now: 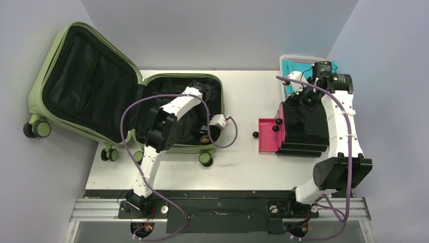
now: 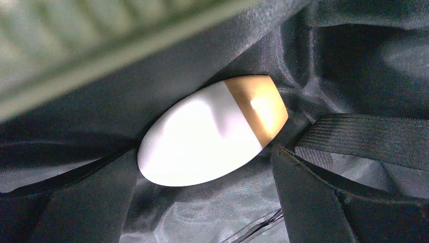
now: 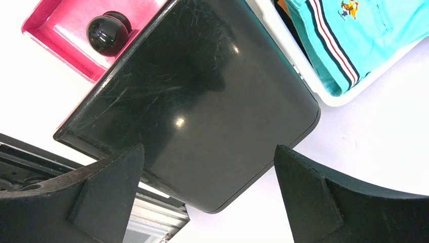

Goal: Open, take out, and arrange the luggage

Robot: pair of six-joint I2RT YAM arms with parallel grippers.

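The green suitcase (image 1: 86, 86) lies open at the left of the top view. In its right half, my left gripper is open around a white oval bottle with a gold cap (image 2: 202, 131), low against the lining. In the top view the left arm mostly covers it. My right gripper is open above a black box with pink drawers (image 3: 212, 111) at the right, nothing between its fingers.
A pink drawer (image 1: 267, 136) sticks out from the box, with black knobs (image 3: 107, 35) beside it. A white basket (image 3: 329, 98) holds turquoise clothing (image 3: 374, 50) behind the box. White table between suitcase and box is clear.
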